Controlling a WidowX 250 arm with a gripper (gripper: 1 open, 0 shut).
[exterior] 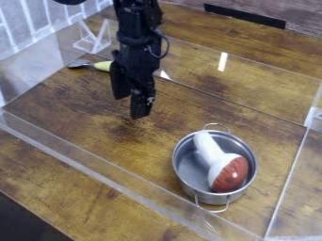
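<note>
My black gripper (134, 98) hangs open over the wooden surface in the upper middle of the camera view, with nothing visible between its fingers. At the lower right stands a metal pot (194, 177) with two wire handles. In it lies a white object (209, 150) with a red-brown, rounded end (229, 175). Behind my arm at the upper left lies a yellow-handled utensil with a grey metal head, partly hidden.
Clear plastic walls (288, 198) border the work area. The wooden table (63, 122) is bare on the lower left and in the middle below my gripper.
</note>
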